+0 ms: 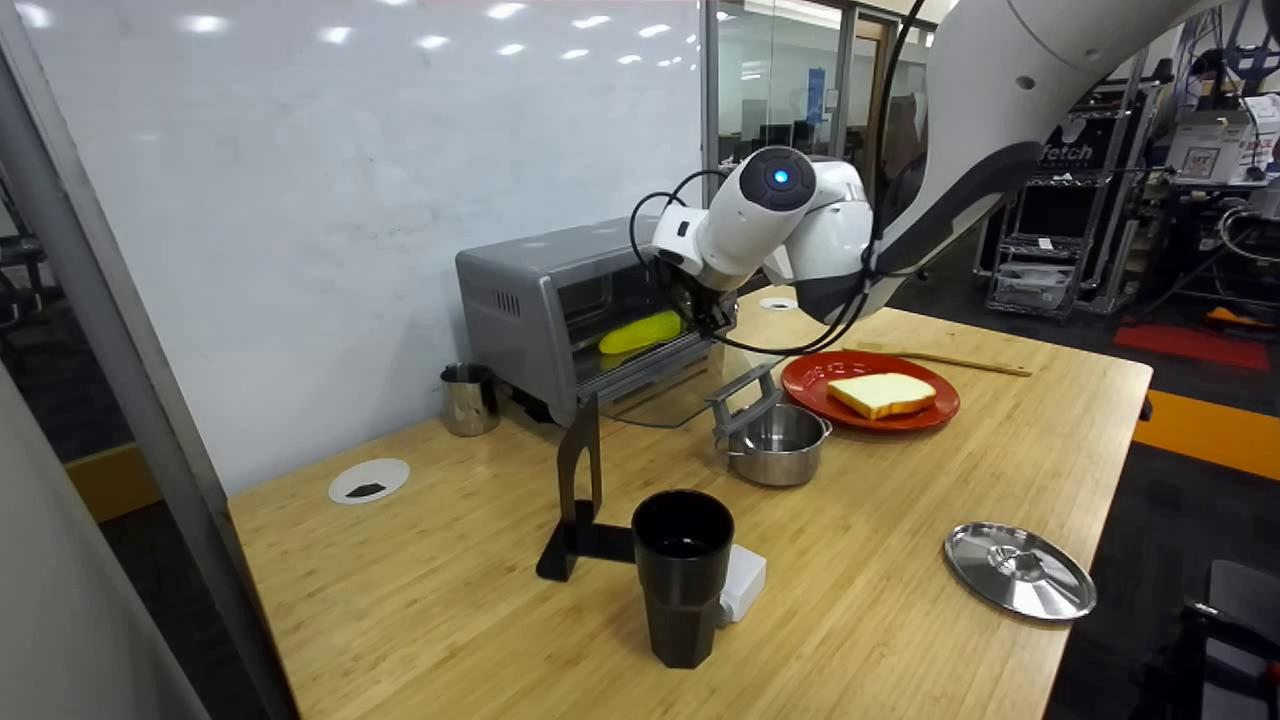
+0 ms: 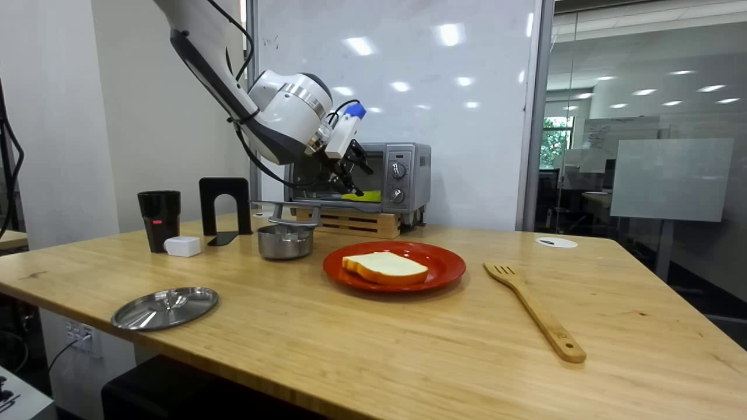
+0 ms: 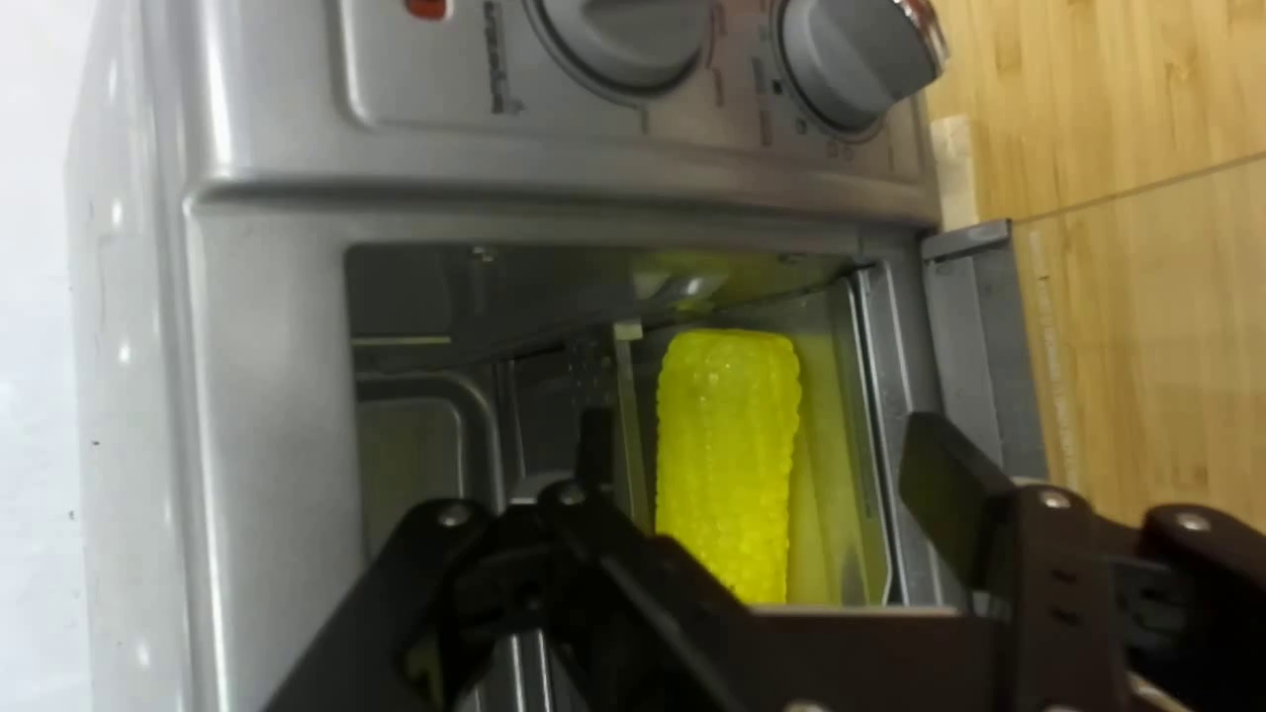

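Note:
A yellow ear of corn (image 3: 729,457) lies inside the grey toaster oven (image 1: 510,306), whose glass door (image 1: 662,396) hangs down open. In the wrist view my gripper is at the oven's mouth, its fingers apart on either side of the corn in the picture. No contact with the corn shows. One of the dark fingers (image 3: 949,481) appears near the door side, the other toward the oven's interior. From the second exterior side, the corn (image 2: 362,196) shows bright just below the gripper (image 2: 358,176).
A steel pot (image 1: 780,444) stands in front of the oven, near a red plate (image 2: 448,269) holding bread (image 2: 386,266). A wooden fork (image 2: 536,308), steel lid (image 1: 1020,570), black cup (image 1: 683,576) and black stand (image 1: 578,492) also occupy the table.

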